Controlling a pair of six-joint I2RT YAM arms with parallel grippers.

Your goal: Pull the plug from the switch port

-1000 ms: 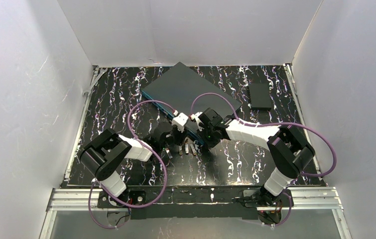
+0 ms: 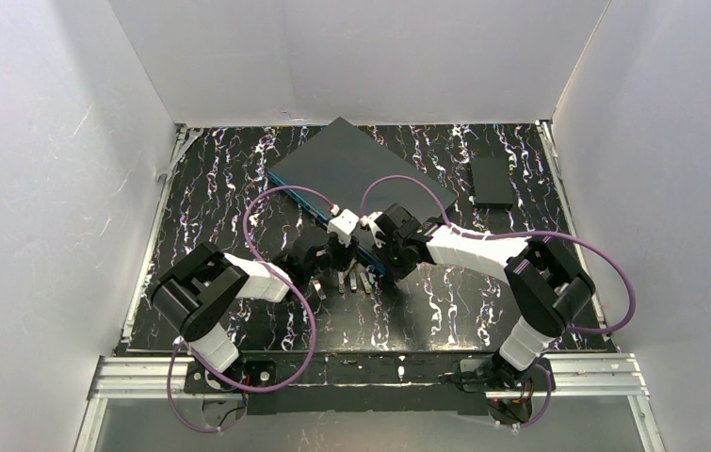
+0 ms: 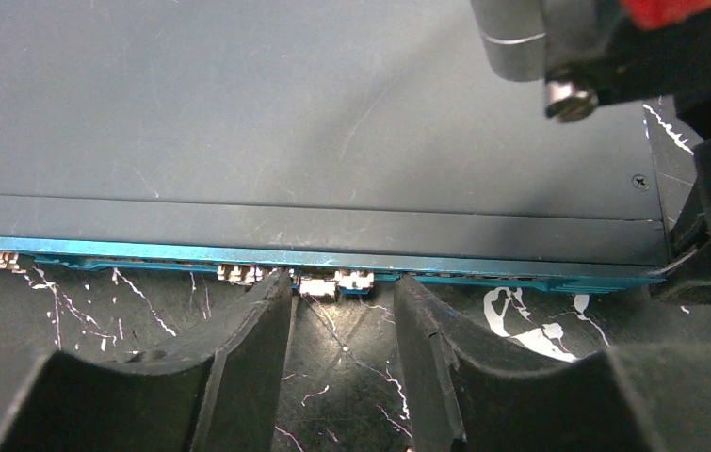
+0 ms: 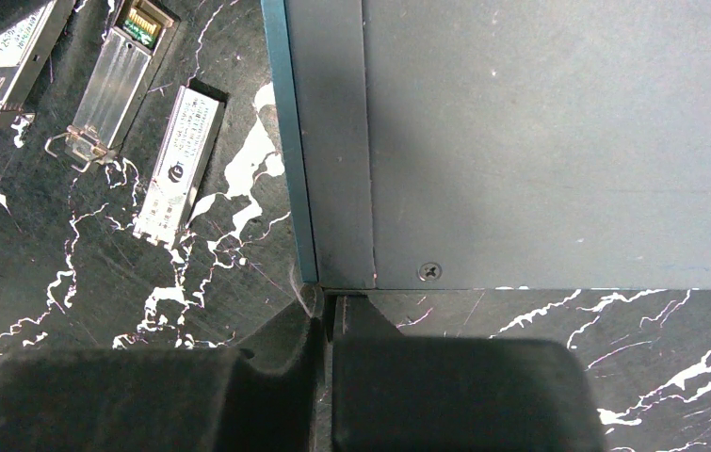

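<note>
The dark grey switch (image 3: 314,122) lies flat, its blue front edge towards my left gripper. Small metal plugs (image 3: 318,282) protrude from its ports, sitting in the gap between the left fingers. That gripper is part open, and I cannot tell whether either finger touches the plugs. At the switch's near right corner, my right gripper is shut with the corner's edge apparently between its fingertips. The pinch itself is mostly hidden by the fingers. From above, the arms cover part of the switch's front edge.
Several loose metal modules, one of them a labelled module (image 4: 180,162), lie in front of the switch near both grippers. A black box (image 2: 492,182) rests at the back right. Purple cables (image 2: 605,252) loop beside both arms. Marble table at the front right is clear.
My left gripper has moved slightly to the right and forward. The right arm and the switch look unmoved.
</note>
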